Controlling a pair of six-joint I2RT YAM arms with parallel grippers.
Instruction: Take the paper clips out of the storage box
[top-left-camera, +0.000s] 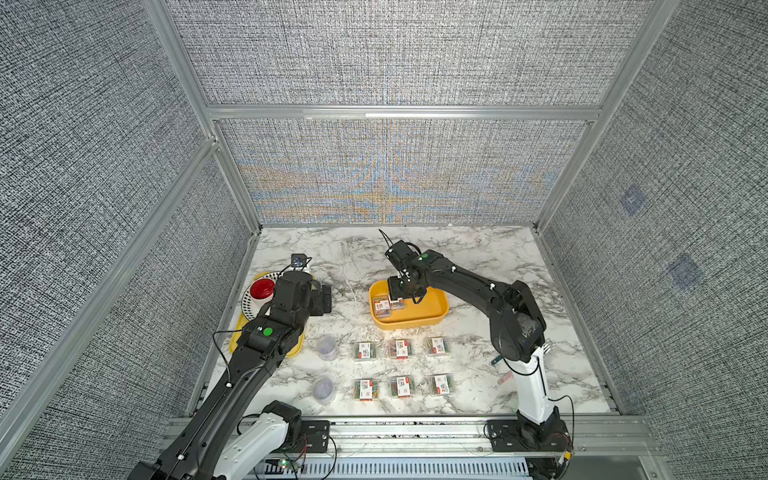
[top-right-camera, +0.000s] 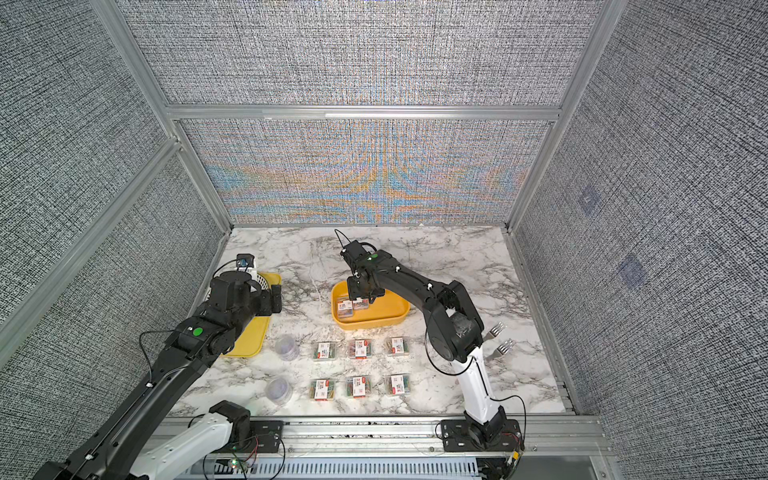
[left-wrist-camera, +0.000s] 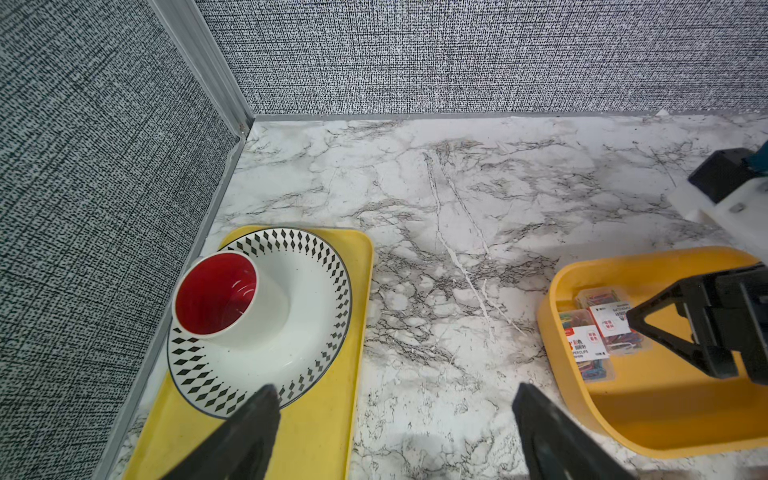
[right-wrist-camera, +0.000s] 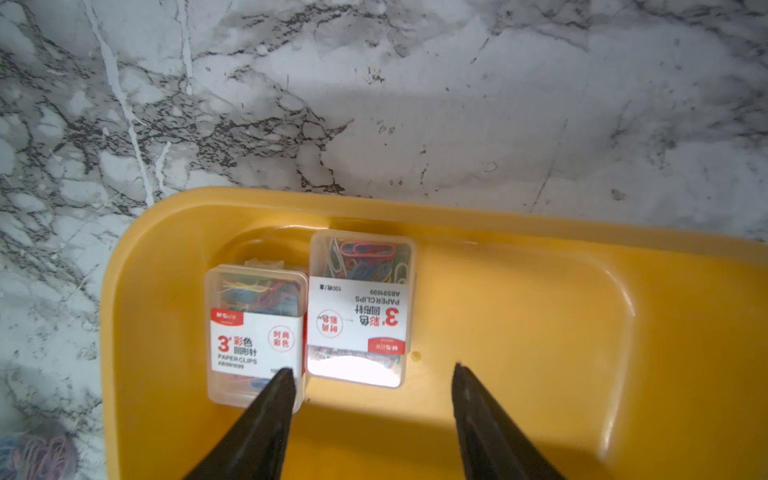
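The orange storage box (right-wrist-camera: 520, 320) holds two clear paper-clip cases side by side at its left end, the left case (right-wrist-camera: 254, 340) and the right case (right-wrist-camera: 360, 312). My right gripper hangs over the box just beside the cases, part open, fingers apart, with nothing seen between them. My left gripper stands open and empty over the table's left side, near a yellow tray (left-wrist-camera: 312, 424) with a patterned plate (left-wrist-camera: 308, 320) and a red-lined cup (left-wrist-camera: 268, 308).
Several paper-clip cases (top-left-camera: 401, 349) lie in two rows in front of the box, with two clear cups (top-left-camera: 323, 389) to their left. Forks (top-right-camera: 500, 348) lie at the front right. The back of the table is clear.
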